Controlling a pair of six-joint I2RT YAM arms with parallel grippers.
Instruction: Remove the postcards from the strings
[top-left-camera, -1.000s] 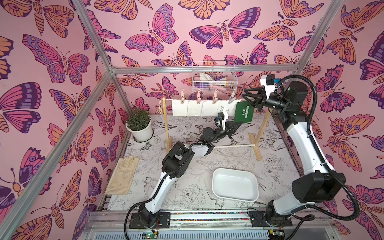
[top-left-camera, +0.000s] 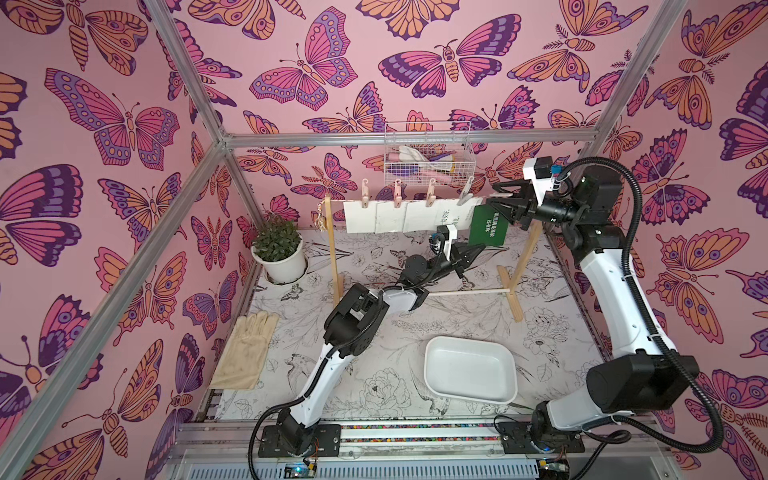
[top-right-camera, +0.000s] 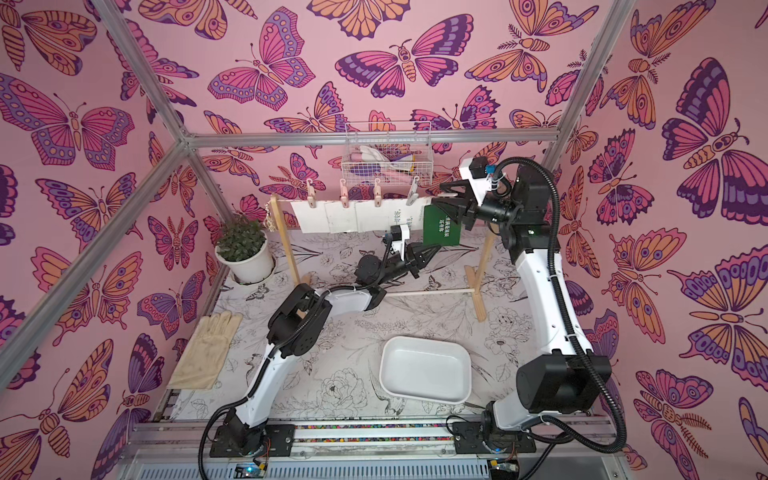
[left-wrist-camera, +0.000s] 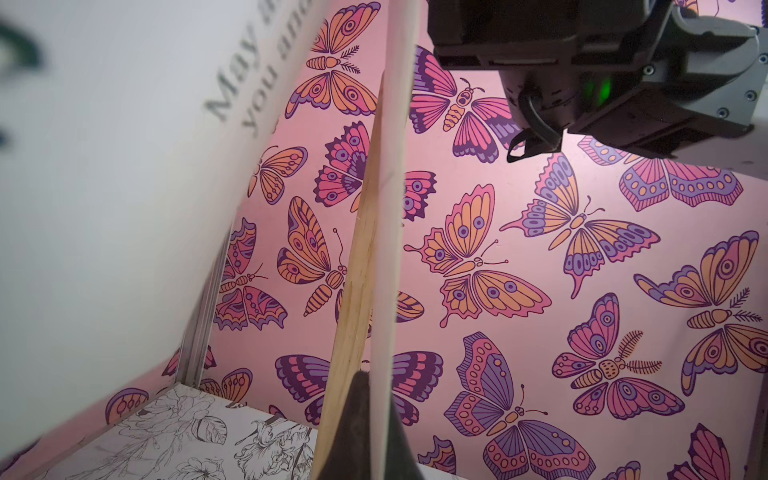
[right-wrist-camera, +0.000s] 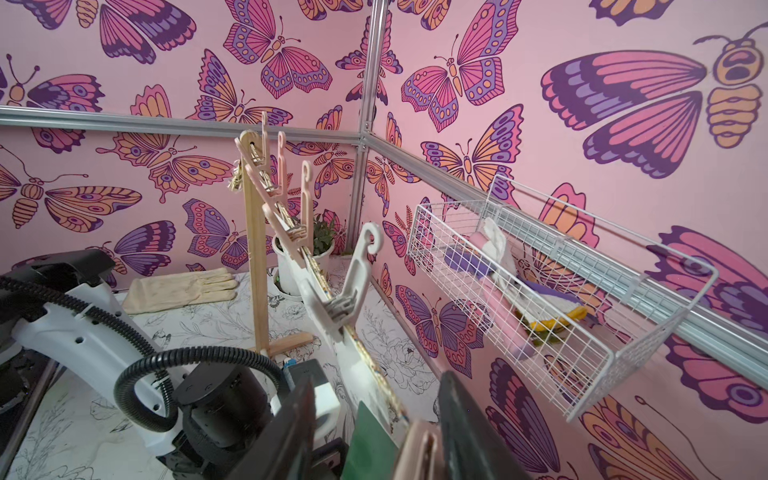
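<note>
A green postcard with white lettering (top-left-camera: 488, 226) hangs at the right end of the string. My left gripper (top-left-camera: 478, 248) is shut on its lower part; in the left wrist view the card's thin edge (left-wrist-camera: 386, 264) runs down between the fingers. My right gripper stands part open at string height, its fingers on both sides of a pink clothespin (right-wrist-camera: 418, 457) above the green card. Whether either finger touches the clothespin is unclear. Several white postcards (top-left-camera: 360, 217) hang further left from clothespins, including a grey one (right-wrist-camera: 340, 308).
Wooden posts (top-left-camera: 331, 248) hold the string. An empty white tray (top-left-camera: 470, 397) sits at the front. A wire basket (right-wrist-camera: 560, 320) is mounted behind the string. A potted plant (top-left-camera: 278, 248) and gloves (top-left-camera: 245, 350) lie at the left.
My right gripper has shifted slightly around the right end of the string. The hanging white cards dipped and came back up a little. My left arm has stayed still.
</note>
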